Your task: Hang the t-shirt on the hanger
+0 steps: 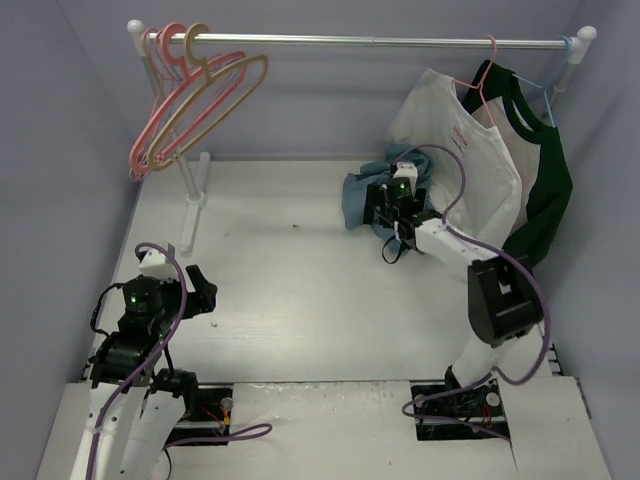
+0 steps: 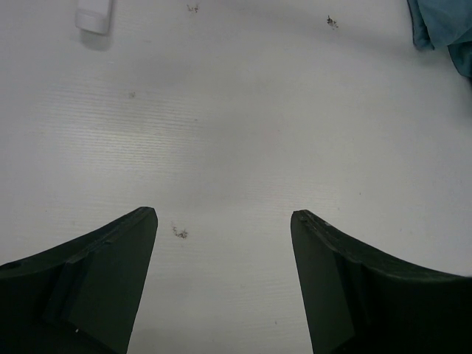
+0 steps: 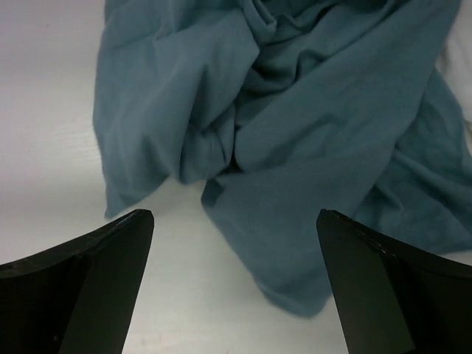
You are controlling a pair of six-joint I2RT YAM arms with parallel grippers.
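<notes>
A crumpled teal T-shirt [image 1: 357, 200] lies at the back right of the white table. My right gripper [image 1: 393, 200] hangs over it with open fingers; the right wrist view shows the cloth [image 3: 177, 96] beneath and between the fingers, not gripped. My left gripper [image 1: 192, 290] stands open at the left front over bare table, with the edge of the shirt [image 2: 439, 22] at the top right of its view. Empty pink and tan hangers [image 1: 245, 85] hang at the left end of the rail.
The metal rail [image 1: 340, 39] runs across the back. A white shirt [image 1: 460, 150] and a dark green garment [image 1: 545, 190] hang at its right end, beside the teal shirt. A white stand foot [image 1: 195, 210] is at the left. The table's middle is clear.
</notes>
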